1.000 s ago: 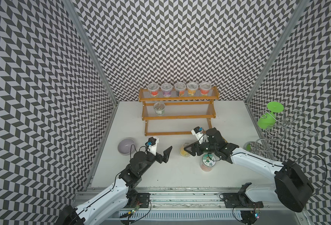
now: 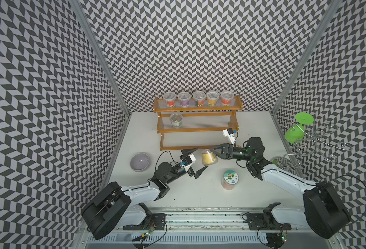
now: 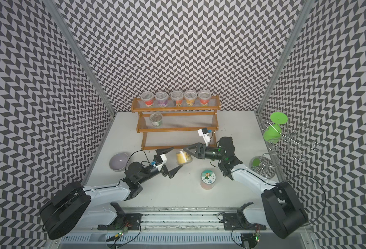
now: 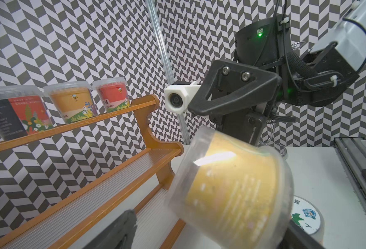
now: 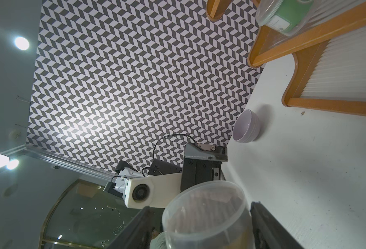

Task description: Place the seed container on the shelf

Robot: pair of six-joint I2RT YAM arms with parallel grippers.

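A yellow-labelled, clear plastic seed container (image 2: 208,157) is held tilted in the air at the centre, in front of the wooden shelf (image 2: 197,129), by my right gripper (image 2: 214,150), which is shut on it. My left gripper (image 2: 198,161) is open just left of the container, its fingers reaching toward it from either side; the container (image 4: 230,186) fills much of the left wrist view. Several containers stand on the shelf's top tier, and one green-labelled container (image 3: 156,120) stands at the left of the middle tier.
A lidded jar (image 2: 229,179) stands on the table below my right gripper. A purple bowl (image 2: 139,162) is at the left. A wire rack with green items (image 2: 299,128) is at the right. The middle tier is mostly free, and so is the bottom tier.
My right gripper has raised the yellow container and moved it toward the shelf. My left gripper has moved right and turned, closing in on the container with its fingers spread.
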